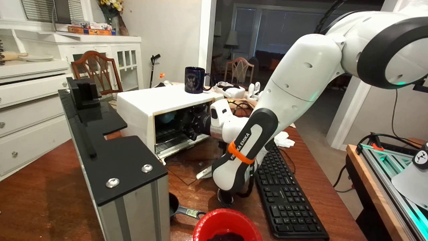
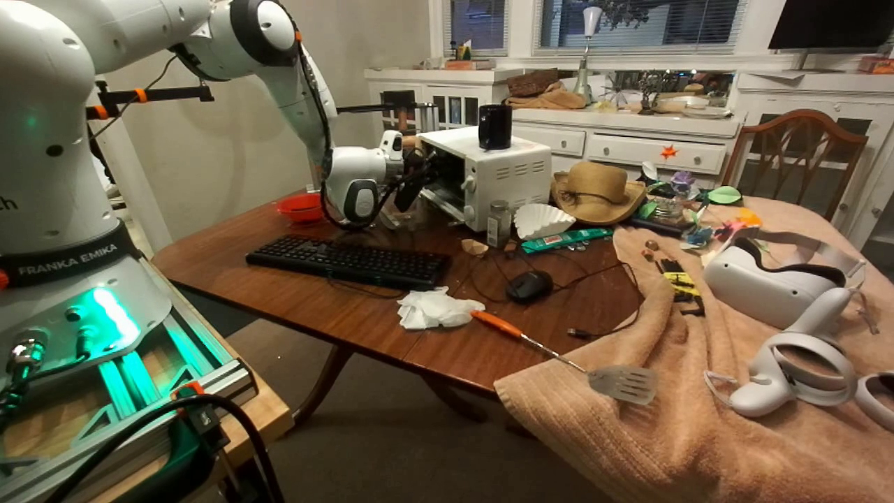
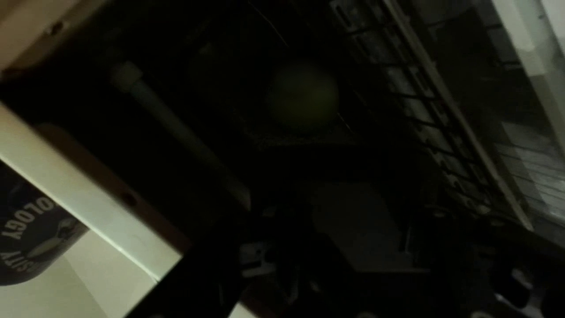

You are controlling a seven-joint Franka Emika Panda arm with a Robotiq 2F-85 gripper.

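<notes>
The white toaster oven [image 1: 138,100] stands on the table with its front open. My black gripper [image 1: 187,122] reaches into its opening from the right. In the dark wrist view a dim, roundish yellow-green thing [image 3: 304,98] shows deep inside, and in exterior view 1 a pale blue rounded thing [image 1: 166,117] shows behind the opening. Whether these are one object I cannot tell. Shadow hides the fingertips and anything between them. Low across the oven's inside runs a wire rack [image 3: 423,106], with a pale tube [image 3: 169,119] opposite it.
A dark blue mug [image 1: 195,80] stands on the oven's top, toward the back. Below the arm are a black keyboard [image 1: 287,192], a red bowl [image 1: 208,225] and a black-handled cup [image 1: 188,211]. A glass jar [image 2: 499,225] stands beside the oven.
</notes>
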